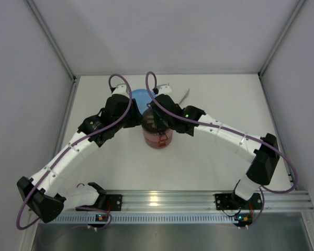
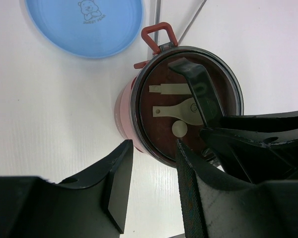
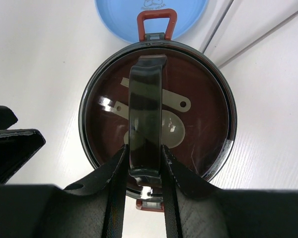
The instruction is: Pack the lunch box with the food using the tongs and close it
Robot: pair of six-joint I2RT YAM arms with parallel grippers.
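Note:
The pink lunch box (image 1: 158,139) stands upright mid-table under both arms. Through its clear lid (image 3: 203,114), cutlery pieces including a pale spoon (image 3: 173,130) show. A dark handle (image 3: 146,109) crosses the lid, and my right gripper is shut on its near end. The lid appears to sit on the rim. One red clip (image 3: 140,25) sticks outward on the far side; another red clip (image 3: 149,205) shows at the near side, partly hidden by my fingers. My left gripper is part open by the lid's left edge, nothing between its fingers.
A blue plate (image 2: 87,25) with a bear print lies behind the box, to its left. Two thin metal utensils (image 1: 184,96) lie behind and right. Both grippers are close together over the box. White table (image 1: 225,94) is clear at right and in front.

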